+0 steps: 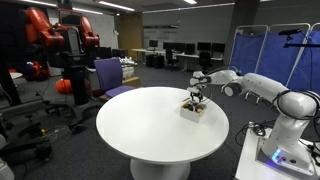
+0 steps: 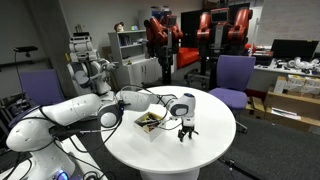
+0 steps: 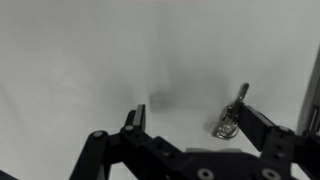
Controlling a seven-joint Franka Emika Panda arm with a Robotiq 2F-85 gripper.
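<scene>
My gripper is open in the wrist view, with its black fingers spread wide over the white table (image 3: 75, 75). A small dark, shiny object (image 3: 228, 122), shaped somewhat like a spoon, lies by the inner side of the right finger, which partly covers it. Whether they touch, I cannot tell. In exterior view 2 the gripper (image 2: 186, 132) points down close to the tabletop, beside an open box (image 2: 151, 120) holding several items. From the other side, the box (image 1: 193, 115) partly hides the gripper.
A dark edge (image 3: 314, 100) runs along the right border of the wrist view. The round table (image 1: 145, 120) has wide free room away from the box. Chairs, including a purple one (image 2: 233, 75), stand beyond the table.
</scene>
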